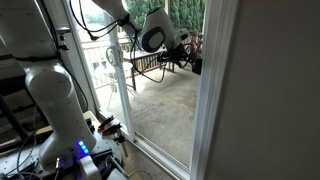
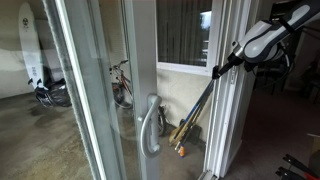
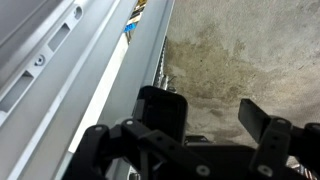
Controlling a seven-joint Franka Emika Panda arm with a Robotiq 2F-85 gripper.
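Note:
In exterior view 1 the white arm reaches through the doorway, and its gripper (image 1: 186, 62) is near the white door frame (image 1: 213, 80). The wrist view shows the gripper open, its black fingers (image 3: 160, 112) well apart with bare concrete visible between them. The left finger is close to a pale metal frame (image 3: 65, 65); whether they touch I cannot tell. In exterior view 2 the gripper (image 2: 226, 70) is beside the frame post (image 2: 230, 120). A glass door with a pale curved handle (image 2: 150, 125) stands open in the foreground.
Long-handled tools (image 2: 192, 122) lean by the wall below the gripper, with a small orange thing (image 2: 182, 152) on the ground. A bicycle (image 2: 122, 88) and a white surfboard (image 2: 30, 45) stand farther off. The concrete floor (image 1: 165, 110) beyond the doorway is largely clear.

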